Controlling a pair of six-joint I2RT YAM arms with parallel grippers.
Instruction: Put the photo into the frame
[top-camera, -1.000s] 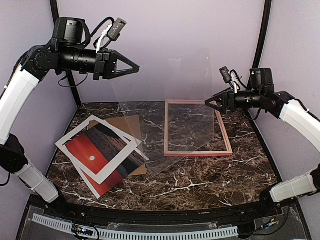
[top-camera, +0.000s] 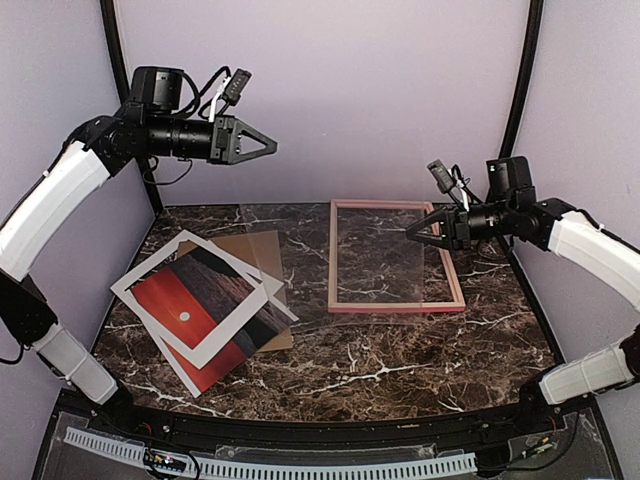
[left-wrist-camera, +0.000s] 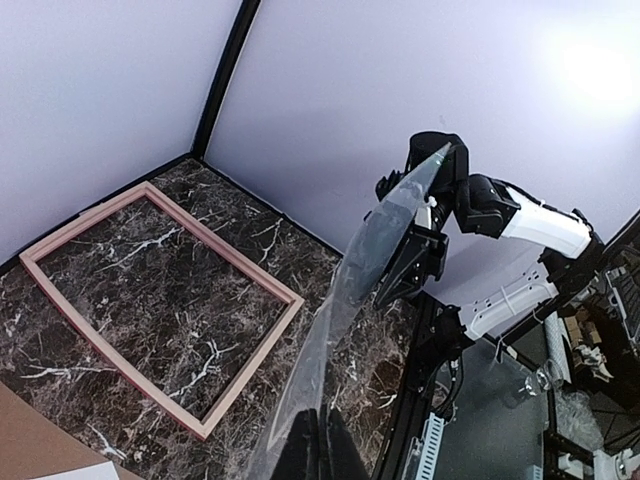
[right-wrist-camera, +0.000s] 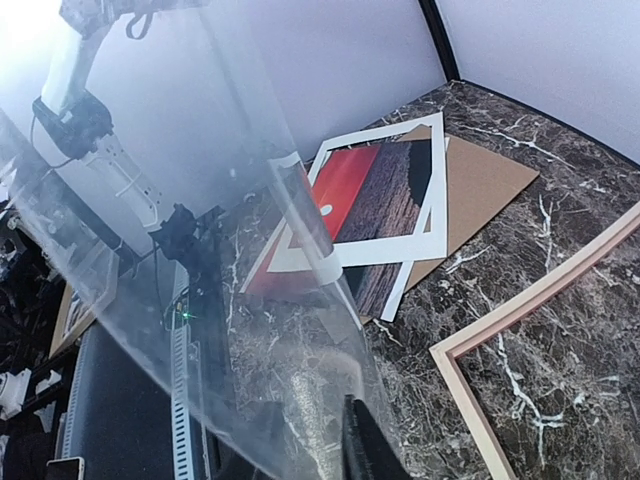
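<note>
A clear sheet (left-wrist-camera: 355, 270) hangs between my grippers. My left gripper (top-camera: 262, 146) is high at the left, shut on the sheet's edge, as its wrist view shows. My right gripper (top-camera: 418, 232) is lower, above the frame, at the sheet's other side; whether its fingers grip the sheet is unclear. The pink wooden frame (top-camera: 396, 308) lies on the marble table at right, open in the middle. The photo (top-camera: 165, 305), red and dark, lies at left with a white mat (right-wrist-camera: 437, 200) over it and a brown board (right-wrist-camera: 490, 170) beneath.
Bare marble (top-camera: 390, 370) stretches in front of the frame and between it and the paper pile. Walls close in at the back and both sides, with dark posts at the corners.
Both grippers have moved down, the left one slightly back from a larger view. The clear sheet between them has come lower over the table.
</note>
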